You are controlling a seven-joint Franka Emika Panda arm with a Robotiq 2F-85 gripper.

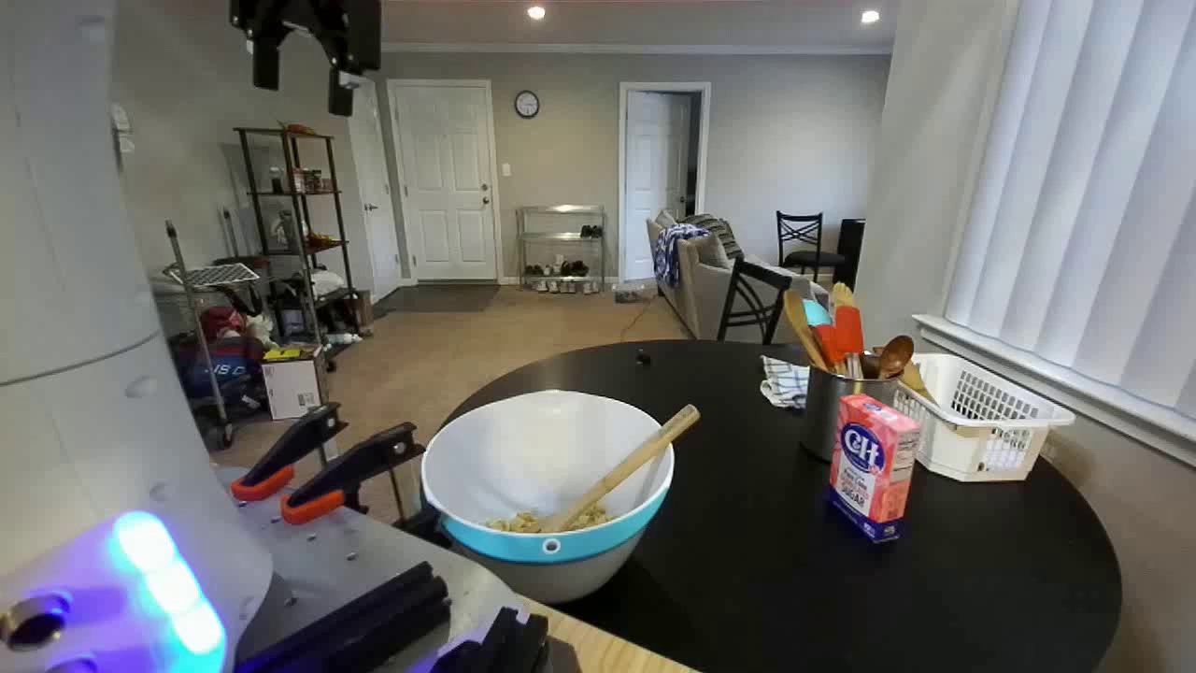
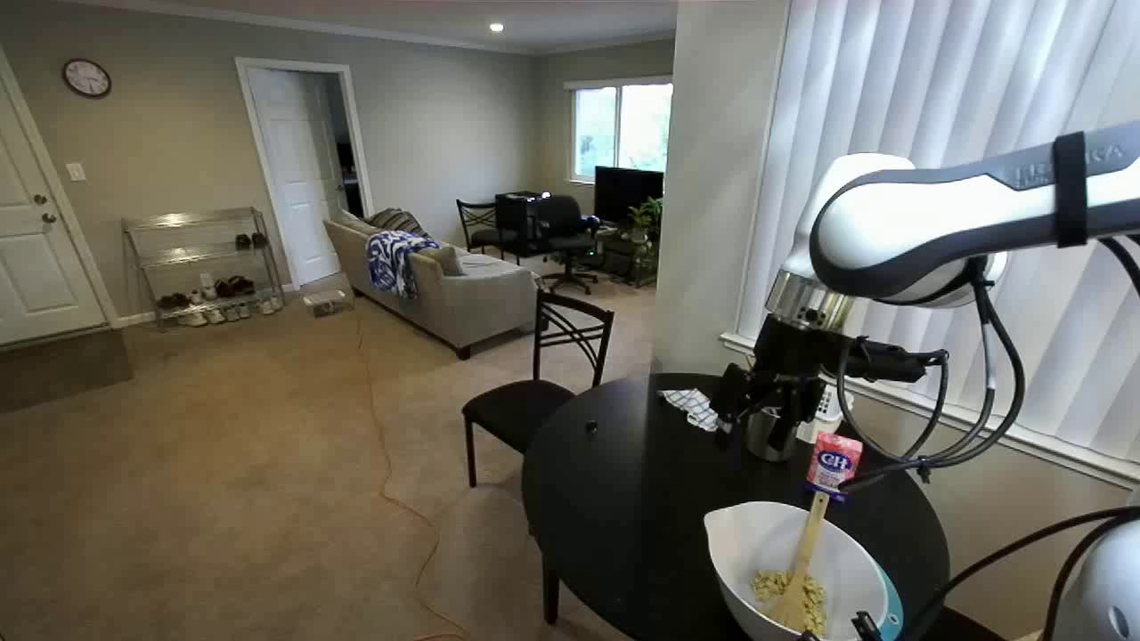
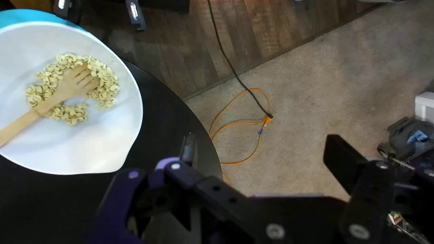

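High at the upper left of exterior view 1, my gripper stands open with nothing between its fingers. The wrist view shows its fingers wide apart, above the table edge and the floor. A white bowl with a blue outer band rests on the black round table. Inside it lie small pale pasta-like pieces and a wooden fork, whose handle leans over the rim. In the wrist view the bowl is at the upper left, off to the side of my gripper.
A pink sugar box stands before a metal holder full of utensils. A white basket and a checked cloth are also on the table. Clamps sit beside the bowl. The table's middle is clear.
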